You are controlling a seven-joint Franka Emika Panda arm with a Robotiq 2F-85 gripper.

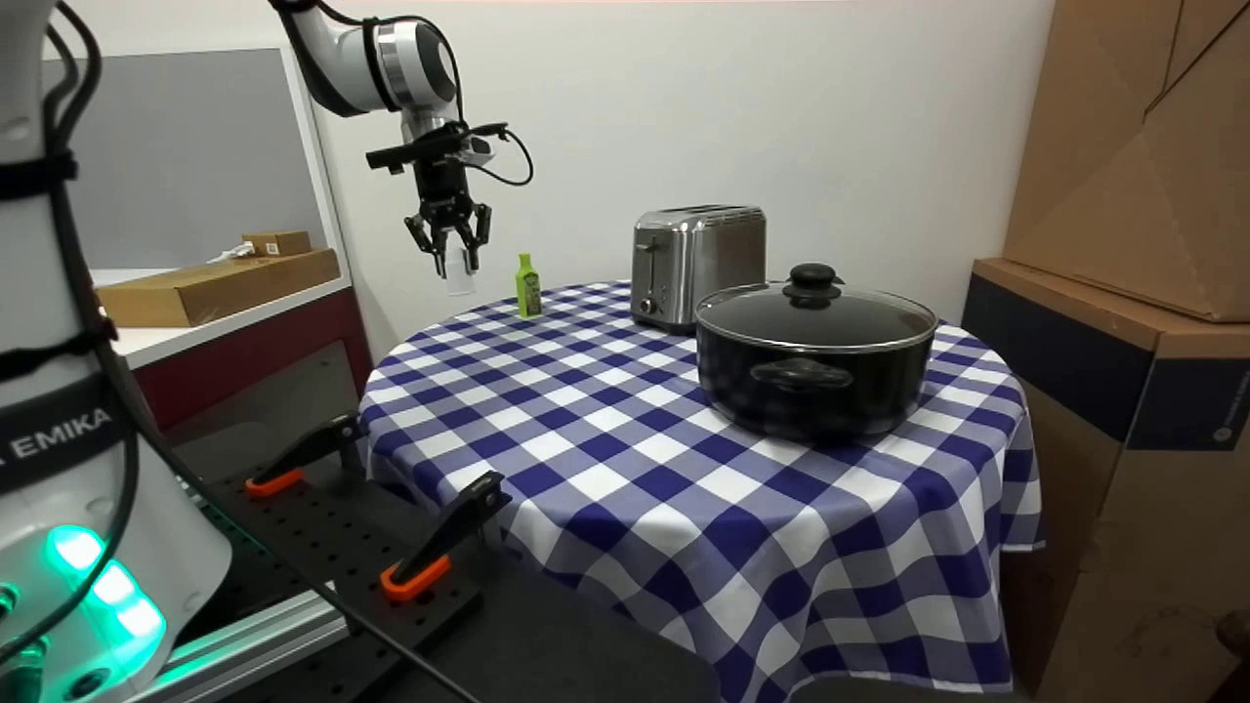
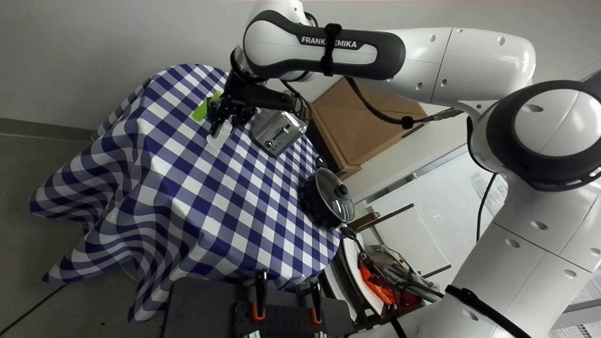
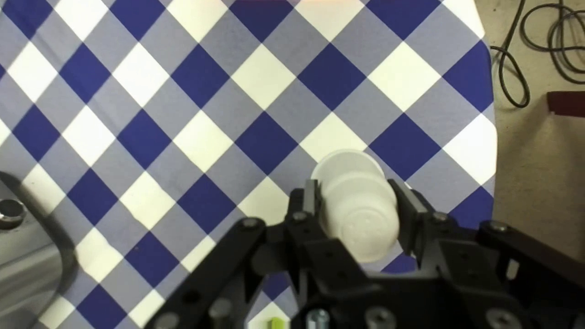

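Observation:
My gripper is shut on a small white container, with one finger on either side of it. In the wrist view its pale rounded end faces the camera, and a wider rim shows at the far end. Exterior view 1 shows the white container hanging upright from the fingers, by the table's far left edge. A green bottle stands on the blue-and-white checked tablecloth, to the right of the gripper. In exterior view 2 the arm partly covers the green bottle.
Behind the middle of the table stands a silver toaster. A black pot with a glass lid sits at the right. Checked cloth spreads over the table's left and front. Two black clamps stick up near the front left edge.

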